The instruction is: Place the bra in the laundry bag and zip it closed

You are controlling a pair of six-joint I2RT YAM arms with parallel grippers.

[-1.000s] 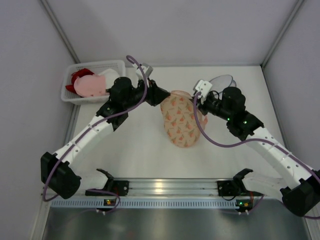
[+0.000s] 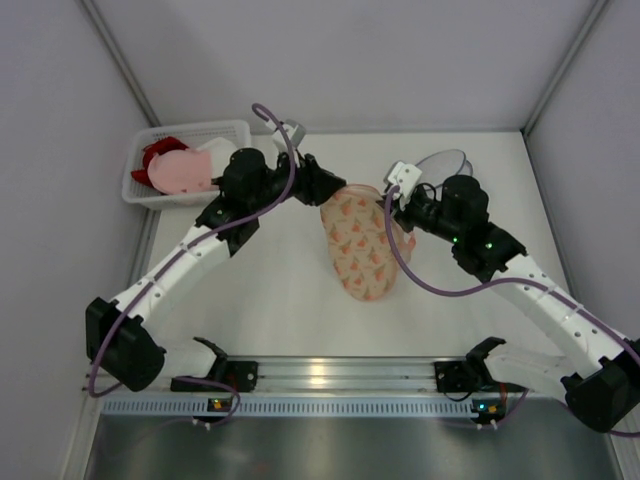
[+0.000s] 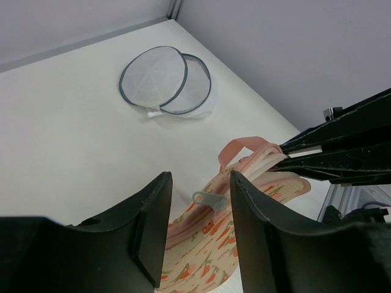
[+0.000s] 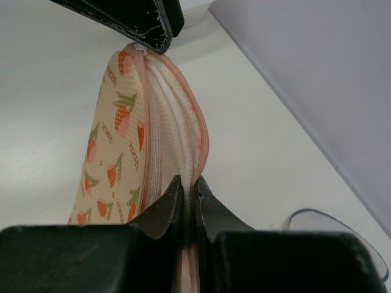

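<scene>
The patterned pink pouch (image 2: 362,245) hangs between the two grippers, its opening at the top. My right gripper is shut on the pouch's edge. My left gripper is part open around a small pale clasp or tab (image 3: 211,200) on the pouch, as seen in the left wrist view. The mesh laundry bag (image 3: 156,79) lies on the table at the back right, behind the right arm in the top view.
A white basket (image 2: 147,197) with red, pink and white fabric items stands at the back left. Bare white table (image 2: 265,310) surrounds the grippers, with walls on either side.
My left gripper has shifted slightly toward the back right, and the pouch's lower part hangs a little further forward. The right arm has not visibly moved.
</scene>
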